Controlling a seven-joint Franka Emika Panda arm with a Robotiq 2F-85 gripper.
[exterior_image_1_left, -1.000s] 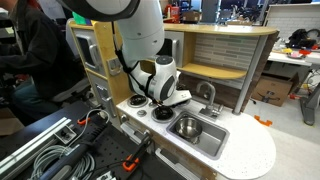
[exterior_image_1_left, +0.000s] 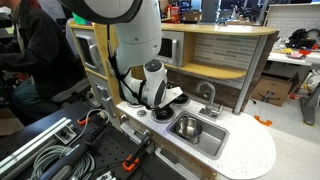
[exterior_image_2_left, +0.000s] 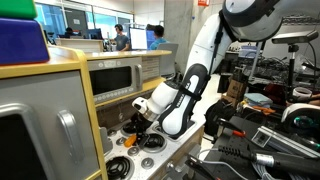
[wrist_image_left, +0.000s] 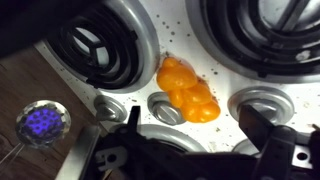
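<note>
In the wrist view an orange lumpy object (wrist_image_left: 188, 90) lies on the white stovetop between the burners and knobs. My gripper is over it, its dark fingers spread apart at the lower edge with nothing between them. From the second exterior view, the orange object (exterior_image_2_left: 130, 141) shows on the stove, just below and beside the gripper (exterior_image_2_left: 137, 133). In the first exterior view the arm reaches down over the stove and hides the orange object; the gripper (exterior_image_1_left: 152, 107) is low there.
Black coil burners (wrist_image_left: 275, 40) surround the orange object, with round knobs (wrist_image_left: 262, 103) close by. A metal sink (exterior_image_1_left: 200, 132) holding a pot lies right of the stove, below a tall faucet (exterior_image_1_left: 208, 95). Shelves (exterior_image_1_left: 205, 70) stand behind. White counter (exterior_image_1_left: 245, 150) at right is clear.
The arm has swung left and come lower over the stove, its gripper now nearer the middle burners. Objects around the sink look unmoved.
</note>
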